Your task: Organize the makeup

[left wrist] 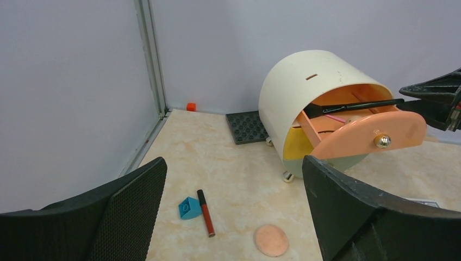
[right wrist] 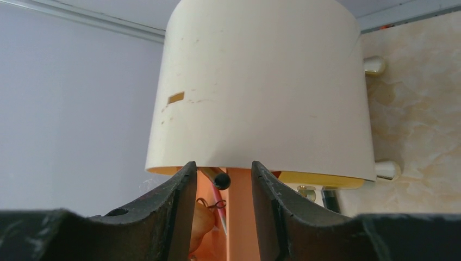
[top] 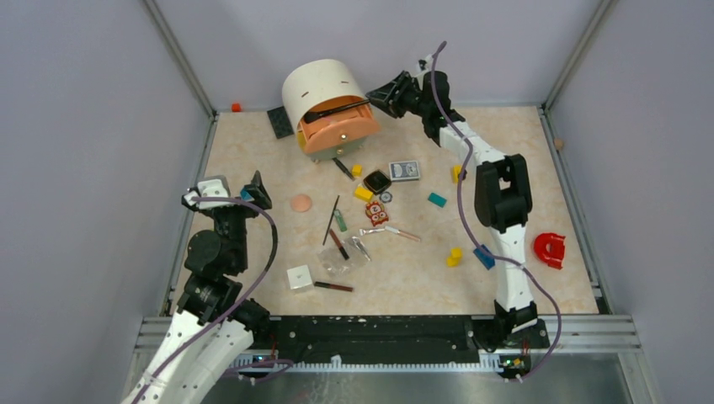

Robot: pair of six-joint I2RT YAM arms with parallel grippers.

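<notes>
The cream cylindrical organizer (top: 318, 84) stands at the back, its peach drawer (left wrist: 348, 134) pulled partly out. A black brush (left wrist: 356, 107) lies in the drawer, its handle reaching out rightward. My right gripper is at that handle's end at the organizer's right, fingers apart around the dark tip; whether it touches is unclear. My left gripper stands open over the left of the table, above a red-brown pencil (left wrist: 206, 215) and a blue piece (left wrist: 189, 208).
Scattered pencils, yellow blocks (top: 364, 193), a peach disc (top: 301, 203), a card box (top: 404, 170) and a plastic bag (top: 337, 261) cover the middle. A red object (top: 549, 252) lies at the right. The front right is mostly clear.
</notes>
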